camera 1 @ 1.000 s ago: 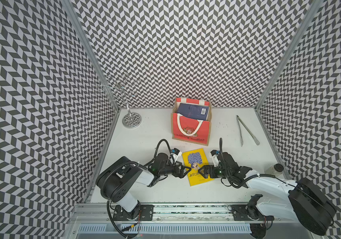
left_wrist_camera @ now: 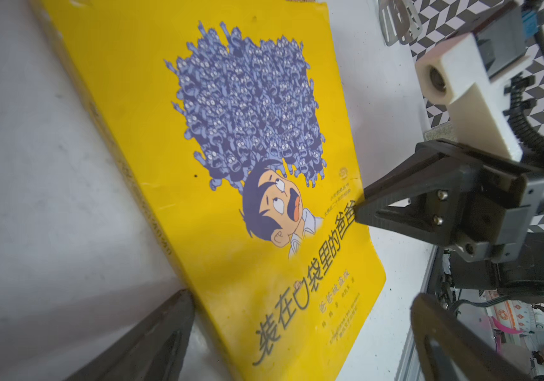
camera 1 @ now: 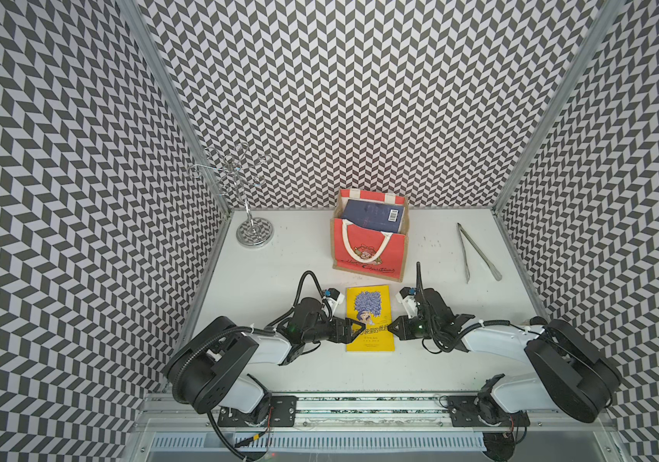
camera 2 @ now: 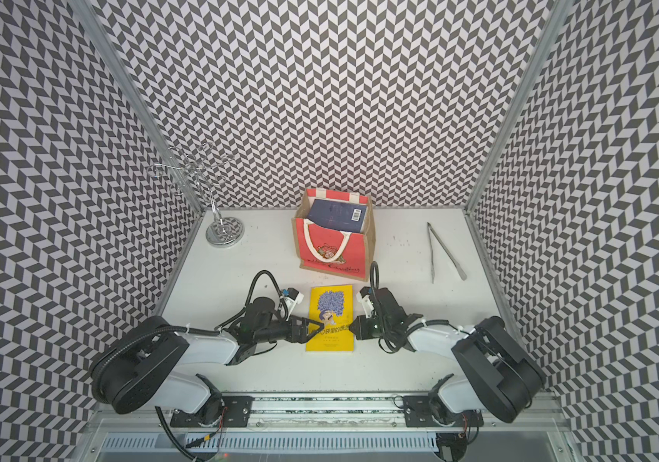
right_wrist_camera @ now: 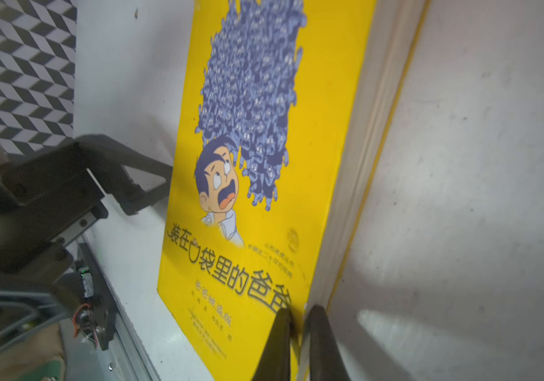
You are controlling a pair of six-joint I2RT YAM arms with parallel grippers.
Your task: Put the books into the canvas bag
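Note:
A yellow book [camera 1: 372, 308] with a cartoon boy on its cover lies on the table in front of the red canvas bag [camera 1: 368, 254], which has a dark blue book [camera 1: 372, 214] inside. My left gripper [camera 1: 351, 329] is open at the book's left long edge, one finger [left_wrist_camera: 145, 343] beside its spine in the left wrist view. My right gripper [camera 2: 352, 327] is shut at the book's right edge, its fingertips against the cover and page edge in the right wrist view.
A chrome stand [camera 1: 254, 231] is at the back left. Metal tongs [camera 1: 483, 258] lie at the right. Bare table [camera 1: 268, 285] surrounds the bag and book.
The yellow book has shifted slightly up and left and now lies straighter. Both arms have changed pose, with the right gripper slightly higher in the top left view.

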